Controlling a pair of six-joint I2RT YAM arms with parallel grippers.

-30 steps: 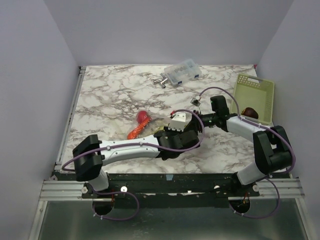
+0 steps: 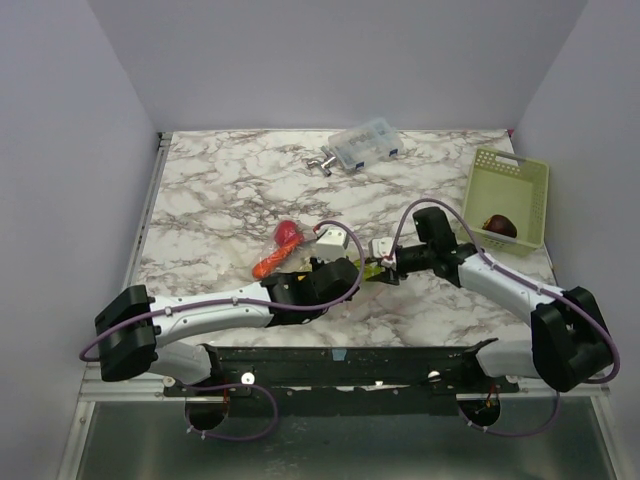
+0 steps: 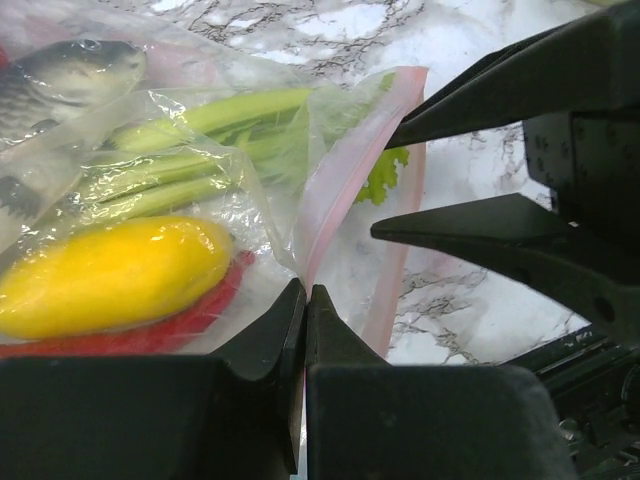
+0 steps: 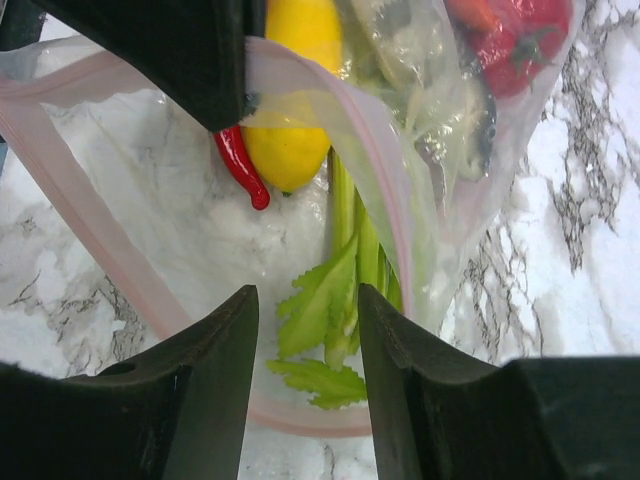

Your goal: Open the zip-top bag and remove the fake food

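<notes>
The clear zip bag (image 3: 60,20) lies on the table with its pink-edged mouth (image 3: 345,170) gaping. My left gripper is shut on the bag's edge, which runs down into its fingertips. Facing the mouth, my right gripper is open, and nothing is gripped between its fingers. Beyond those fingers, leafy celery (image 4: 320,310) shows inside the bag, nearest the opening. Deeper in are a yellow food (image 4: 290,155), a red chili (image 4: 238,168), a grey fish (image 3: 75,90) and a red tomato-like piece (image 4: 520,45). In the top view the left gripper hides part of the bag.
A green basket (image 2: 545,190) at the right holds a dark brown item (image 2: 499,225). Toward the back stand a clear lidded box (image 2: 365,145) and a small metal object (image 2: 321,161). The table's left area is bare.
Both grippers have shifted left and toward the front edge, the left one still at the bag's mouth. Green celery now shows between them in the top view.
</notes>
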